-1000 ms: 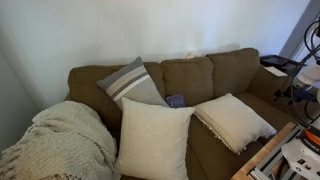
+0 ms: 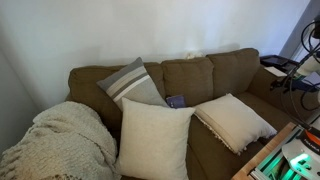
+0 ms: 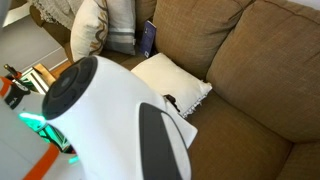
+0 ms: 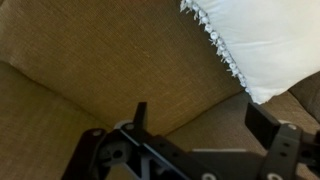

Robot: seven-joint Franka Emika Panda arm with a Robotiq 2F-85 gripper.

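Note:
My gripper stands open above the brown couch seat, its two dark fingertips well apart and nothing between them. A white pillow (image 4: pixel 275 45) with a tasselled edge lies at the upper right of the wrist view, beyond the right finger. The same pillow (image 2: pixel 235 121) rests flat on the right part of the couch in exterior view 1. In exterior view 2, the white arm hides much of the scene, and the pillow (image 3: pixel 170 78) shows behind it.
A large cream pillow (image 2: pixel 154 143) and a striped grey pillow (image 2: pixel 134 84) lean on the couch. Between cushions stands a small dark book-like object (image 2: pixel 176 101). A knitted blanket (image 2: pixel 62 145) covers the left end. Bare seat (image 3: pixel 235 135) lies right of the white pillow.
Green light now shows on the robot at the lower right, and the arm's dark end reaches slightly farther left. The pillows have not moved.

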